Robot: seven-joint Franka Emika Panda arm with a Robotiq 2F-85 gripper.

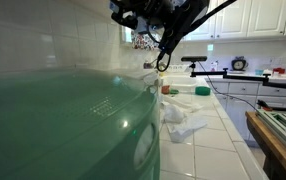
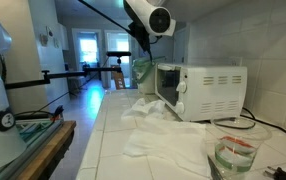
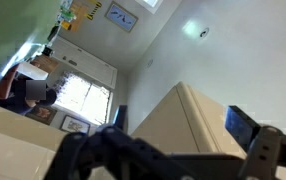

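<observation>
A large green bin (image 1: 145, 147) fills the left of the first exterior view, very close to that camera, and its green lid (image 1: 58, 115) lies down over the top. Whatever the bin contains is hidden. The second exterior view shows a green shape (image 2: 143, 70), probably the same bin, just behind the microwave. My gripper is open; its two fingertips stand wide apart in the wrist view with nothing between them. The arm (image 1: 158, 18) is above and behind the bin in the first exterior view.
A white microwave (image 2: 203, 90) stands on the tiled counter (image 2: 98, 155). White cloths (image 2: 168, 145) lie in front of it, with a clear container (image 2: 235, 155) holding something red and green nearby. A wooden edge (image 1: 275, 150) borders the right side.
</observation>
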